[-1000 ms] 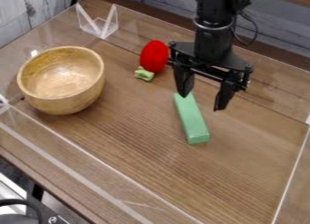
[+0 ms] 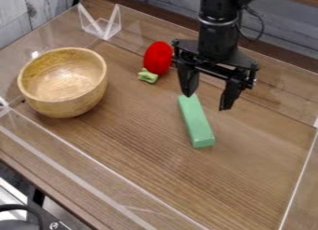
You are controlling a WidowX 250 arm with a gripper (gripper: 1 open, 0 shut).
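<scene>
The black robot gripper [image 2: 206, 88] hangs over the table at the upper middle, its two fingers spread wide and pointing down, with nothing visible between them. A long green block [image 2: 196, 123] lies on the wooden table just below it. A red object [image 2: 158, 58], rounded in shape, sits behind and left of the gripper, with a small pale green piece [image 2: 147, 76] beside it.
A tan bowl [image 2: 65, 83] stands at the left. A clear wire-like stand [image 2: 100, 20] is at the back left. The table's front and right [image 2: 236, 182] are bare. A dark cable lies at the lower left edge.
</scene>
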